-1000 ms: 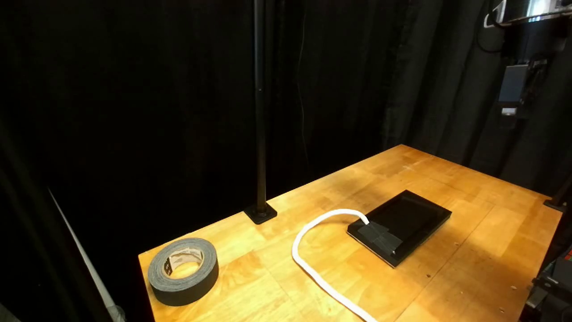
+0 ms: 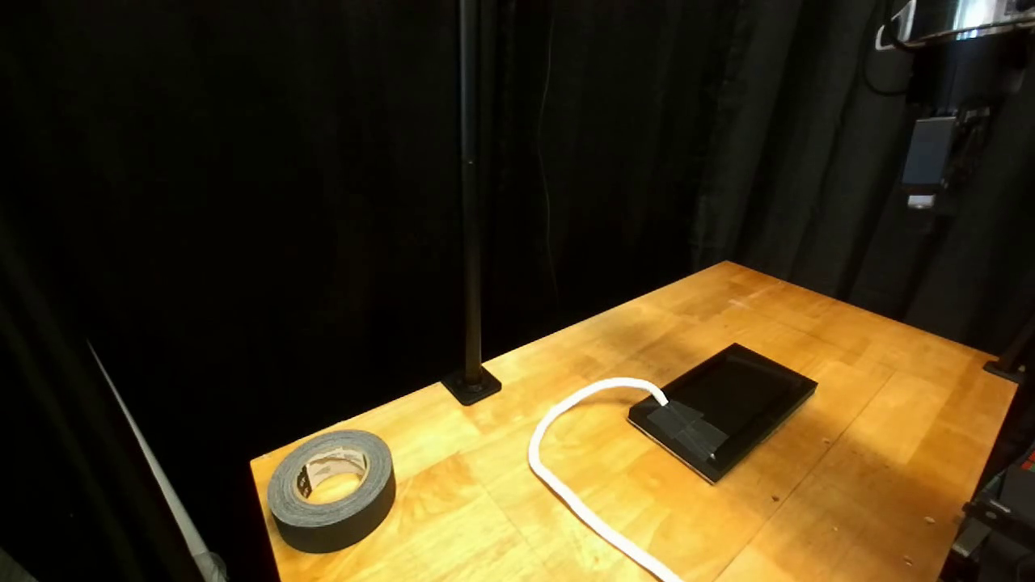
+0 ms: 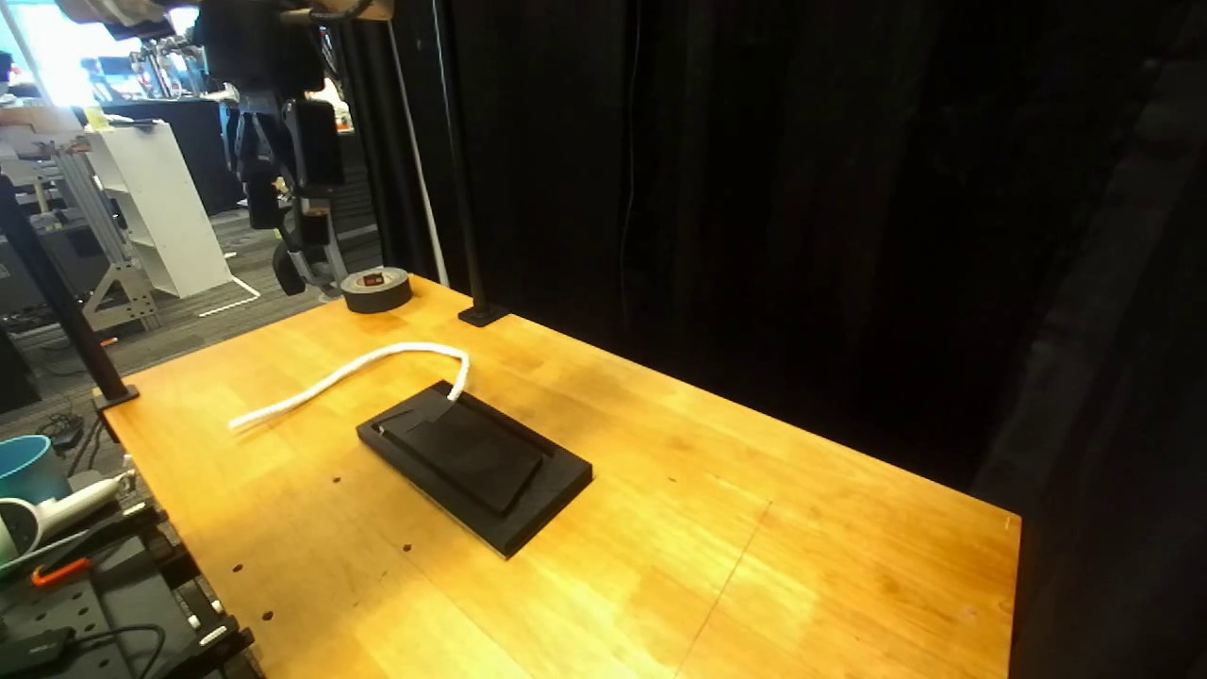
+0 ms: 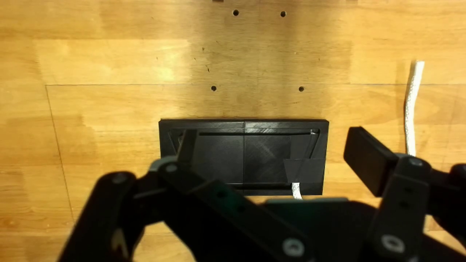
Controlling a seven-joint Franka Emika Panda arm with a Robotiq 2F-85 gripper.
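A flat black tray-like board (image 4: 266, 159) lies on the wooden table, its middle recessed. At one corner, dark tape (image 4: 305, 170) covers the end of a white rope (image 2: 539, 436). From there the rope curves across the bare wood, and its free end shows at the right of the wrist view. My gripper is open and well above the tabletop, its fingers spread wide with nothing visible between them. In the wrist view the board appears beneath the gap, and the gripper's own dark parts cover some of its near edge.
A roll of dark tape (image 2: 332, 490) sits at a table corner. Black posts, one with its base (image 2: 472, 386) on the table edge, rise around the wooden tabletop (image 3: 724, 532). Much of the table is clear. A cluttered cart (image 3: 102, 600) stands alongside.
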